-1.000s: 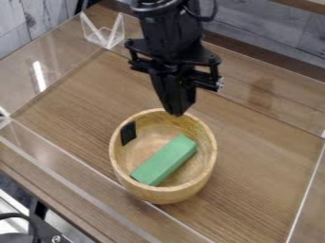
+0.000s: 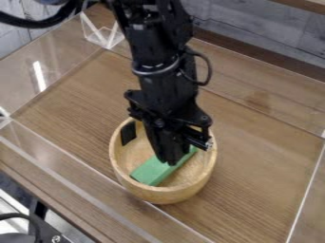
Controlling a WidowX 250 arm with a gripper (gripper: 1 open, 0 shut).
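A round light wooden bowl (image 2: pixel 165 190) sits in the lower middle of the table, holding a green oblong block (image 2: pixel 158 170) with flat ends. My black gripper (image 2: pixel 162 146) hangs low over the bowl, its lower parts in front of the bowl's back rim and partly over the block. Its fingers are close together, only a little open.
The wooden table (image 2: pixel 254 199) is bare to the right and left of the bowl. A cable lies at the lower left edge. At the top left is a white object (image 2: pixel 105 30), and a grey wall runs along the back.
My gripper has come down and toward the camera, from behind the bowl to low over it. The bowl and green block look unmoved.
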